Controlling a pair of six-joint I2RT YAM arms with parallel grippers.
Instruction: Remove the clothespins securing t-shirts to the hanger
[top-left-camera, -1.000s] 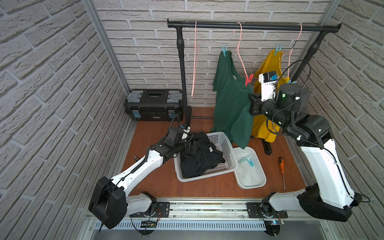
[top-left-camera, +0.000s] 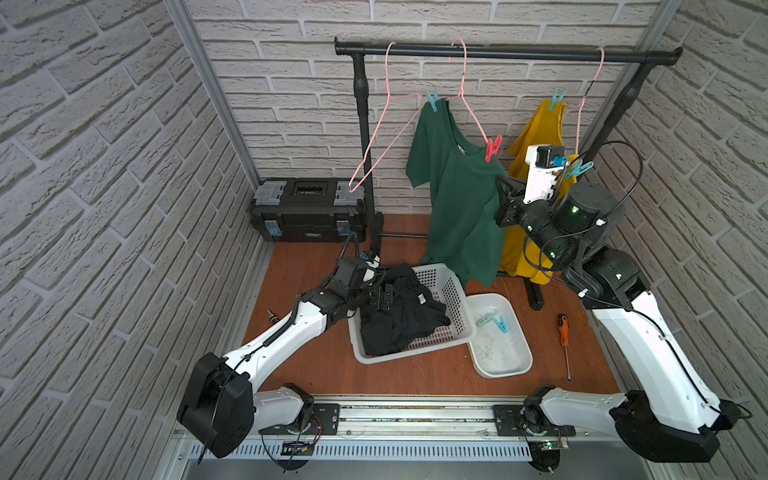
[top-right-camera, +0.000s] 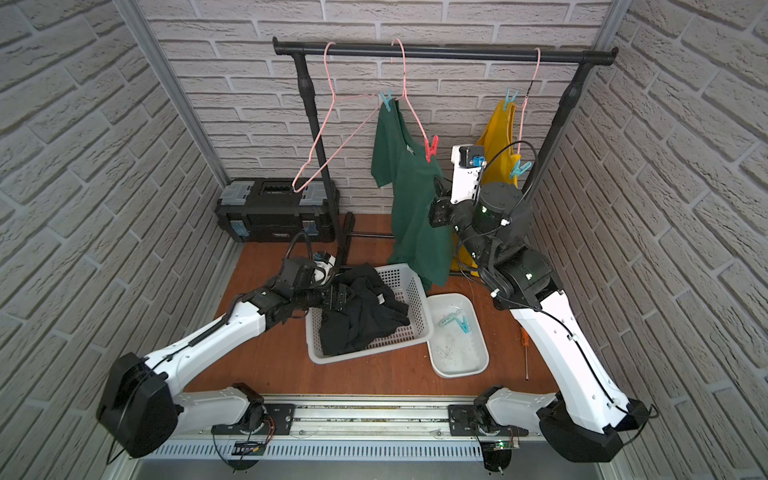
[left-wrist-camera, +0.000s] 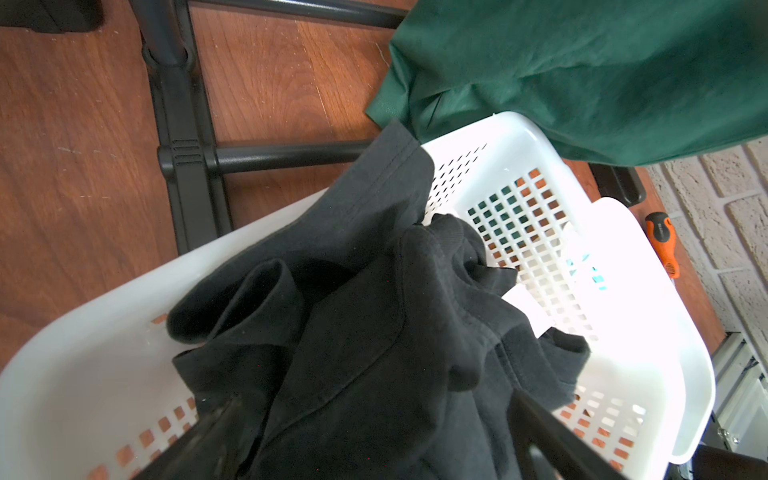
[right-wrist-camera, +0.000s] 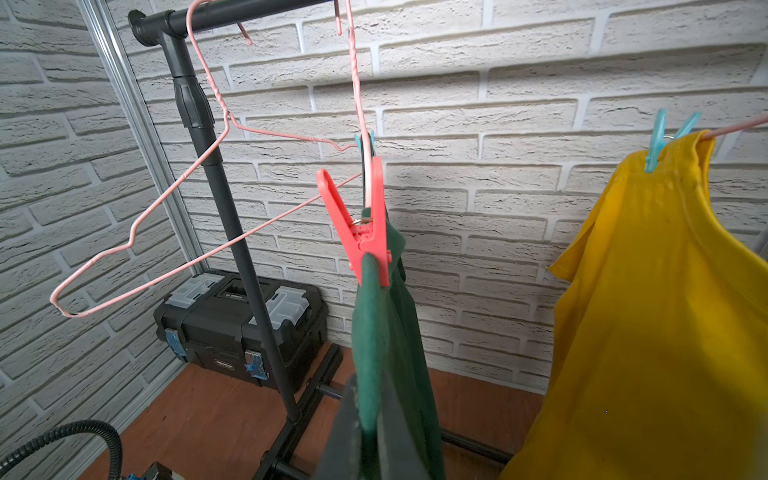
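A green t-shirt (top-left-camera: 456, 208) hangs on a pink hanger, held by a blue clothespin (top-left-camera: 433, 100) and a red clothespin (right-wrist-camera: 369, 248). My right gripper is shut on the green t-shirt's edge, below the red pin. A yellow t-shirt (right-wrist-camera: 640, 336) hangs to the right with blue clothespins (right-wrist-camera: 657, 140). My left gripper stands open low over black cloth (left-wrist-camera: 352, 352) in a perforated white basket (left-wrist-camera: 88, 320).
An empty pink hanger (right-wrist-camera: 144, 220) hangs at left on the black rack. A small white tray (top-left-camera: 500, 360) holds loose clothespins. A toolbox (top-left-camera: 308, 216) stands at back left; a screwdriver (top-left-camera: 564, 336) lies right.
My right gripper has moved slightly with the green shirt's side; the green shirt and its hanger have shifted left, and the empty hanger has swung round. The left arm is unmoved.
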